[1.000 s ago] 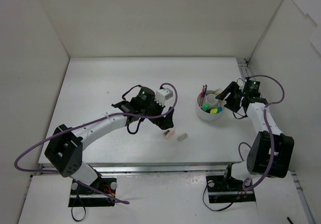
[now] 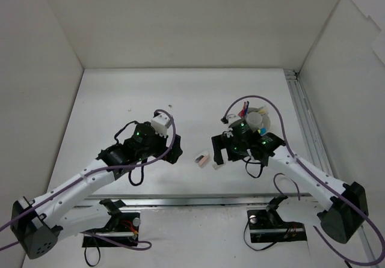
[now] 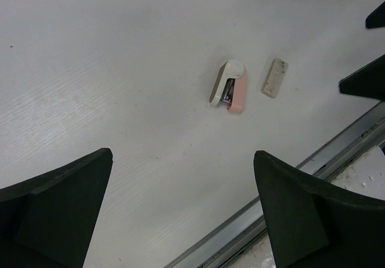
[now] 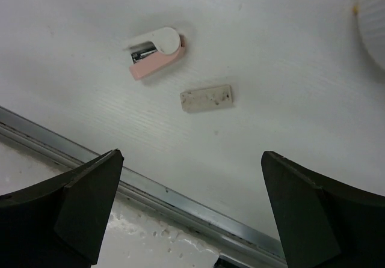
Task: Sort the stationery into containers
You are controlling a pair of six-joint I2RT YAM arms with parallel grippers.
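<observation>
A pink-and-white stapler point(image 2: 202, 158) point(image 3: 236, 91) point(image 4: 157, 60) lies on the white table, beside a pale worn eraser-like block point(image 3: 274, 78) point(image 4: 206, 99). My left gripper point(image 2: 171, 148) stands open to the left of the stapler. My right gripper point(image 2: 220, 148) is open above the table near both items, with nothing between its fingers. The round white container point(image 2: 267, 119) with pens and coloured items behind the right arm is partly hidden; its edge shows at the right of the right wrist view.
The table's left and back point(image 2: 132, 94) are mostly clear. A metal rail point(image 4: 162, 193) runs along the front edge, and walls enclose the sides and back.
My right gripper has swung left and forward from the container to near the stapler and block. My left gripper has drawn back to the left, away from the stapler.
</observation>
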